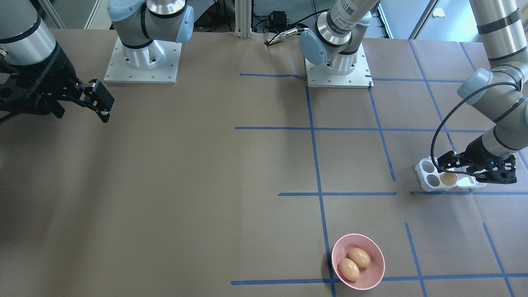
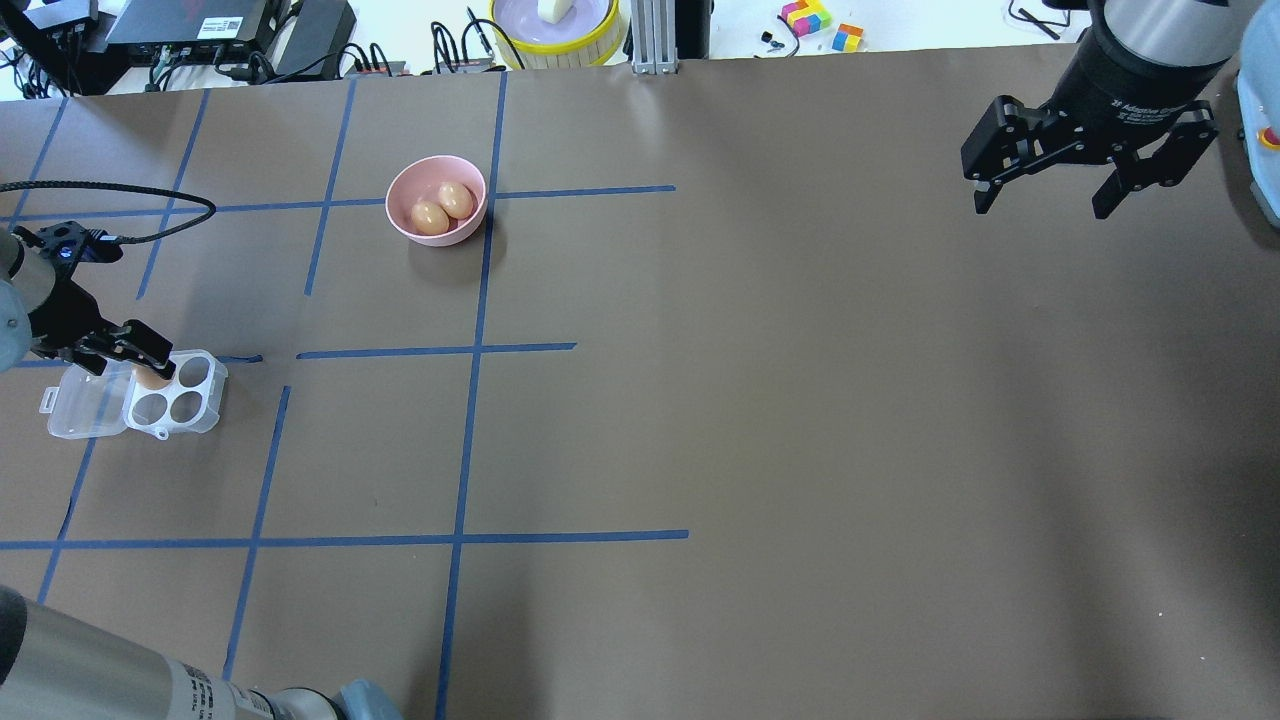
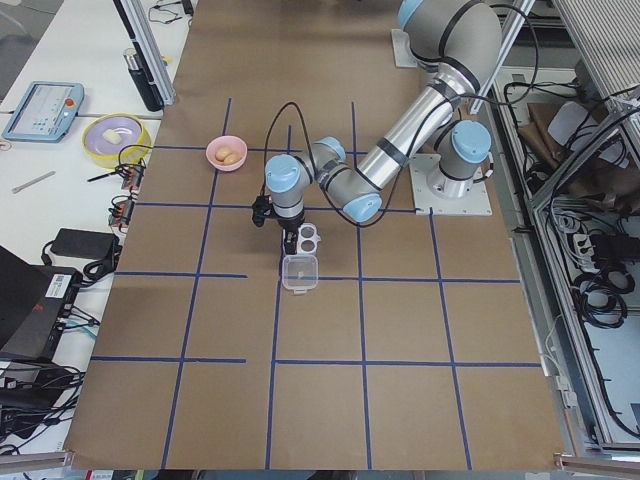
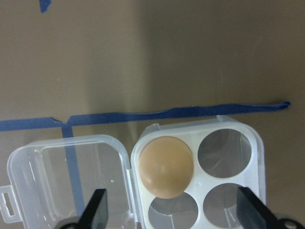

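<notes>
A white plastic egg box (image 4: 255, 167) with four round wells and a clear open lid (image 4: 47, 176) lies on the taped table. One brown egg (image 4: 165, 167) fills a well; the other three are empty. My black gripper hangs low over the box, its two fingertips wide apart in the wrist view, open, with the egg between and beyond them. In the front view it partly covers the box. A pink bowl (image 1: 338, 251) with two eggs (image 1: 359, 257) stands apart on the table, towards the front in the front view.
A second arm's black gripper (image 2: 1086, 168) hovers at the top right of the top view. The bases of these two arms stand at the back edge in the front view. The middle of the table (image 2: 816, 396) is clear.
</notes>
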